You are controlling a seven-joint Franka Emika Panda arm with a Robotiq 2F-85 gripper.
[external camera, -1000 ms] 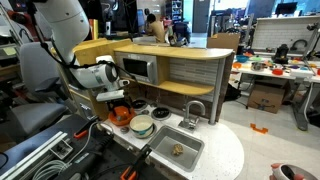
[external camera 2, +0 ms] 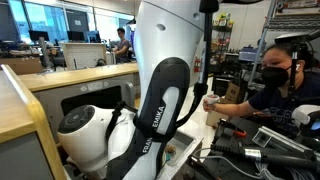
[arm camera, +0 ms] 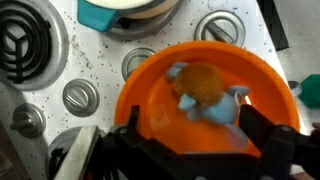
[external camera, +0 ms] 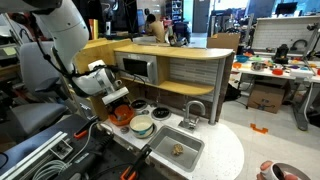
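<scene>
An orange bowl [arm camera: 155,95] fills the middle of the wrist view. Inside it lies a small soft toy [arm camera: 203,88], brown with pale blue parts. My gripper stands open over the bowl's near side, its dark fingers spread apart with nothing seen between them; the toy shows beyond them. In exterior view 1 the gripper [external camera: 113,101] hangs just above the orange bowl [external camera: 127,117] at the left part of the counter. Exterior view 2 has the arm [external camera 2: 160,75] in front, hiding the bowl and most of the gripper.
A pale pot [external camera: 142,128] stands close to the bowl, its teal handle [arm camera: 97,14] near the bowl's rim. Stove burners and knobs lie alongside. A sink [external camera: 176,151] with a small tan object and a faucet [external camera: 193,112] are to the right; the white counter beyond is clear.
The arm has bent and leaned back to the left, its white forearm now lower and more slanted. The gripper remains near the orange bowl. Bowl and pot look unmoved.
</scene>
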